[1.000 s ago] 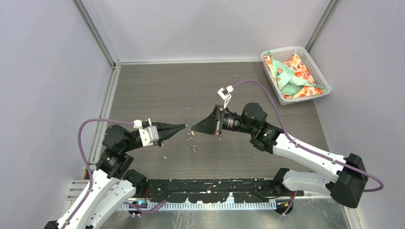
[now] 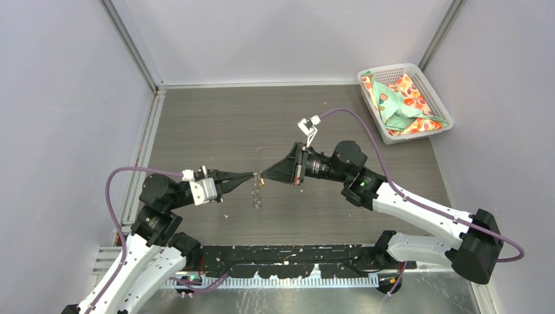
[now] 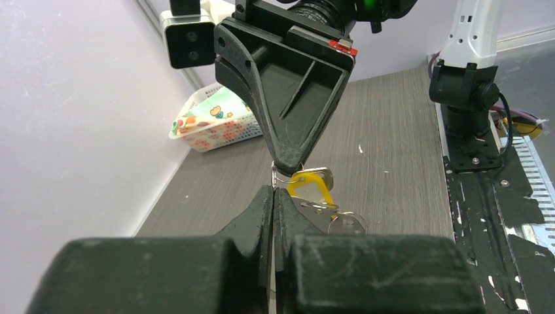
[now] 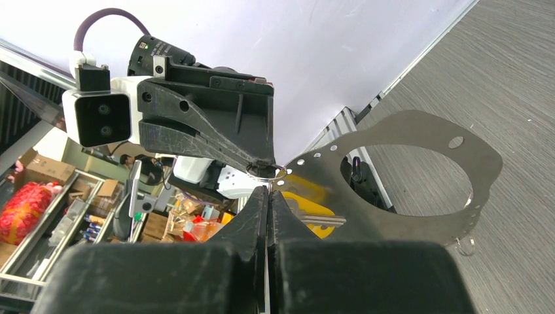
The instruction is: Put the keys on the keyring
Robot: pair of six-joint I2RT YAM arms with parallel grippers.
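Between the two gripper tips, which almost meet in the top view, is a thin wire keyring [image 4: 280, 175]. My left gripper [image 2: 254, 174] is shut, and a bit of the ring's wire runs into its tip in the left wrist view. My right gripper [image 2: 262, 175], also shut, appears to pinch another part of the ring. Near the ring hang a yellow-headed key [image 3: 311, 188] and a flat metal tag with a large hole [image 4: 419, 127]. In the top view this bunch [image 2: 257, 198] dangles above the table. Whether the key is threaded cannot be told.
A white basket [image 2: 437, 85] with patterned cloth stands at the back right. Around the grippers the wooden table [image 2: 216, 118] is bare. A black rail [image 2: 288, 254] runs along the front edge.
The hanging bunch has swung a little to the left in the top view. Both arms stay nearly still, their tips close together throughout.
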